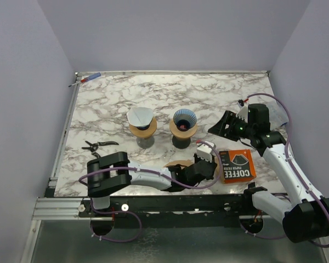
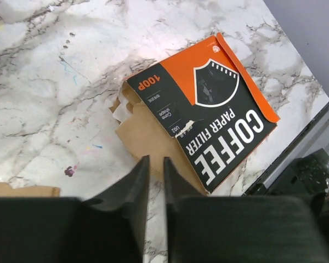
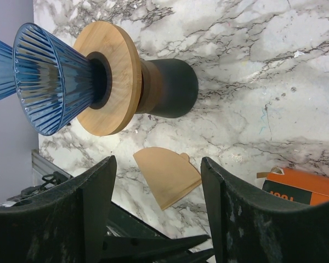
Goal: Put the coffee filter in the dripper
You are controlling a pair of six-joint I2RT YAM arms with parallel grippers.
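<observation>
The coffee filter box [image 1: 236, 165] lies open at the right, with brown filters [image 2: 148, 137] poking out of its open side. My left gripper [image 1: 205, 167] hangs just left of the box; in the left wrist view its dark tips are blurred at the bottom, a narrow gap between them. A loose brown filter [image 3: 165, 173] lies on the table, partly under the left arm. My right gripper stands open above, right of the blue dripper [image 1: 184, 119], which rests on a wooden-ringed stand [image 3: 109, 82]. A second blue dripper, with a white filter in it, stands to its left.
Pliers [image 1: 101, 146] lie at the left, a screwdriver [image 1: 84, 79] at the back left, a clear plastic case [image 1: 277, 112] behind the right arm. The back of the marble table [image 1: 164, 90] is otherwise clear.
</observation>
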